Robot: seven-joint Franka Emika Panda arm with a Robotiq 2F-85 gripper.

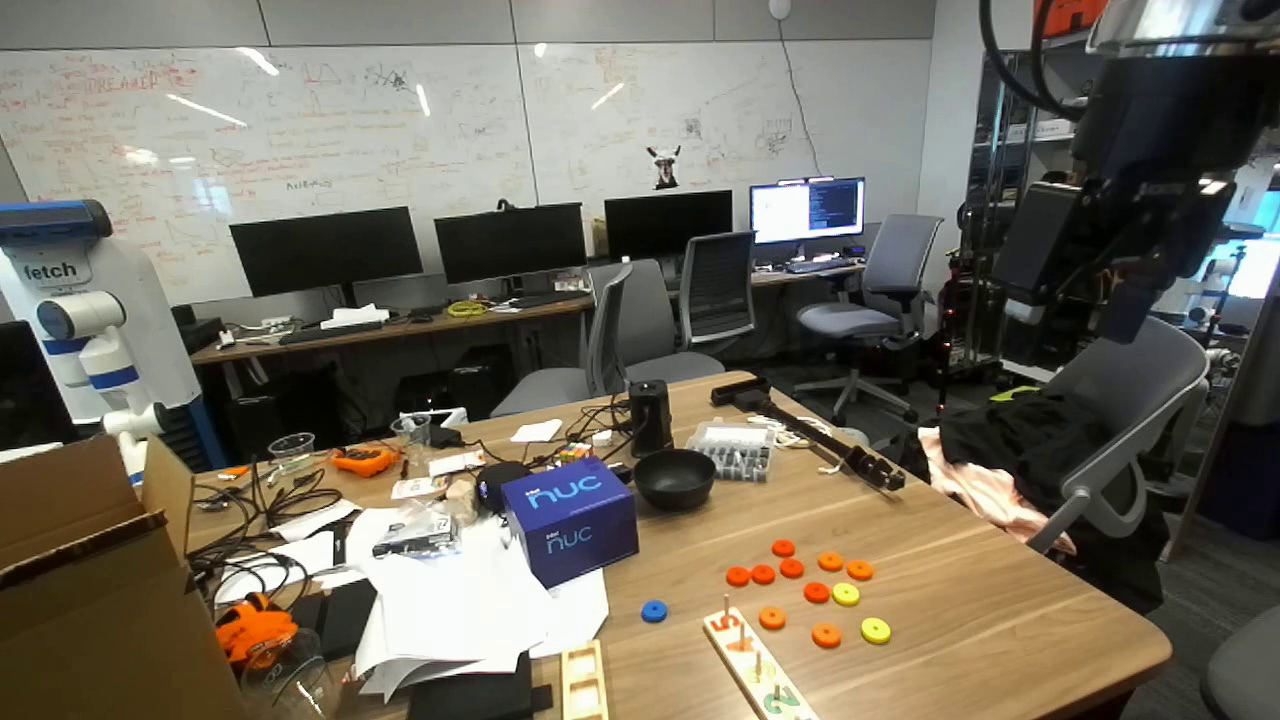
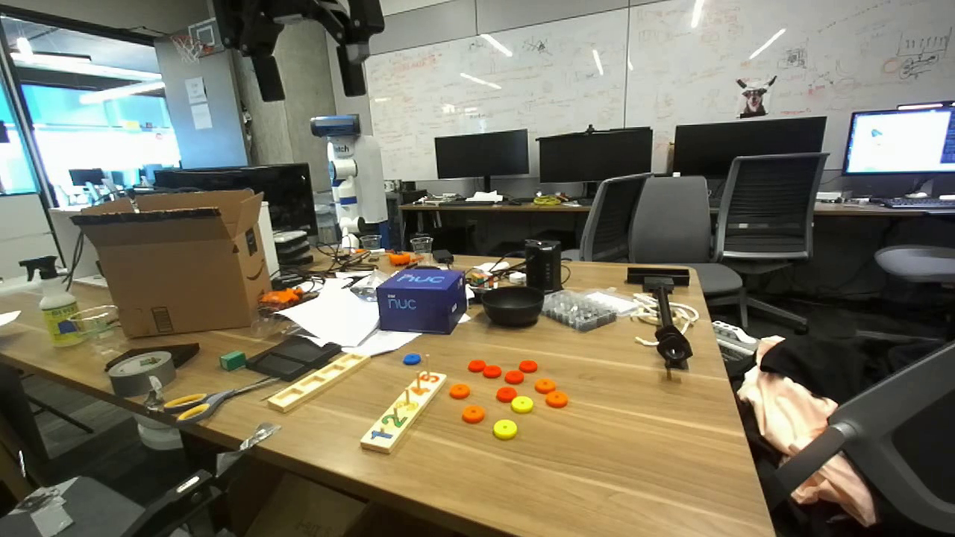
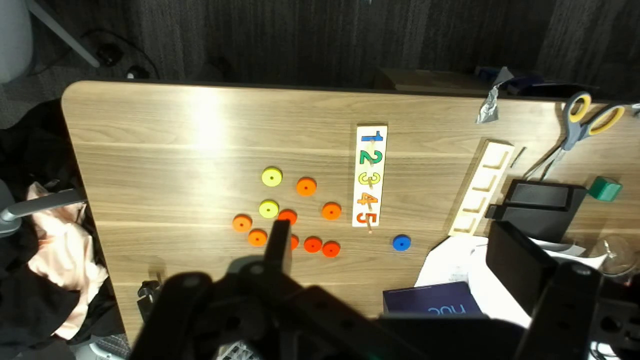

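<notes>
High above the table, my gripper [image 2: 310, 82] stands open, its two dark fingers well apart and nothing between them. Looking down in the wrist view, a white number board [image 3: 361, 198] with thin pegs and the digits 1 to 5 lies flat; no rings show on its pegs. Loose rings are spread on the bare wood: a blue ring [image 3: 401, 243] beside the board's 5 end, yellow rings such as this yellow ring [image 3: 271, 176], several orange ones including an orange ring [image 3: 306, 186], and several red ones including a red ring [image 3: 312, 244]. One finger partly covers the red group.
A wooden tray with compartments [image 2: 318, 382], a blue NUC box [image 2: 421, 301], a black bowl [image 2: 512, 306] and a parts case [image 2: 580, 310] stand around the rings. Scissors [image 2: 201, 404] and a cardboard box [image 2: 183, 277] are at the left. The table's right part is clear except for a black clamp-like stand and white cable toward the back.
</notes>
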